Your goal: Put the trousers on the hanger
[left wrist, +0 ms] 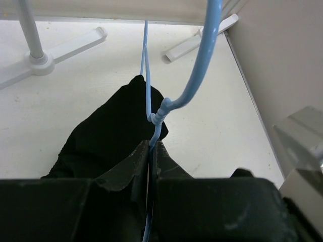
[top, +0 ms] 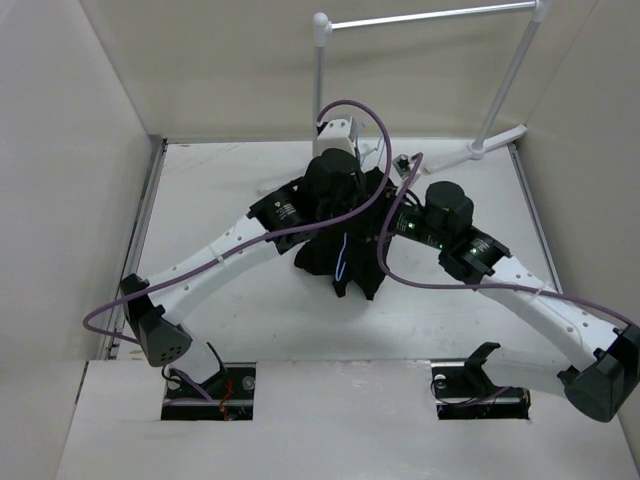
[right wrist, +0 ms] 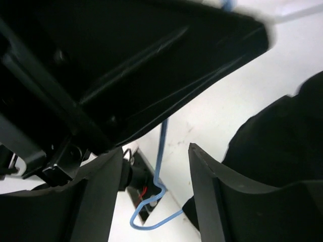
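The black trousers (top: 325, 258) hang bunched below the left arm and appear draped over the blue wire hanger (top: 341, 262). In the left wrist view my left gripper is shut on the hanger (left wrist: 158, 115) just below its twisted neck; the trousers (left wrist: 113, 128) show beyond it. The right gripper is close beside, its fingers apart. In the right wrist view, the hanger's wire (right wrist: 160, 156) crosses the gap between its fingers, and the trousers (right wrist: 277, 141) lie to the right. Whether it touches the wire cannot be told.
A white rack with a high rail (top: 430, 17) stands at the back. The left gripper's dark body (right wrist: 141, 65) fills much of the right wrist view, very near the right fingers. The table's front middle (top: 340, 335) is bare.
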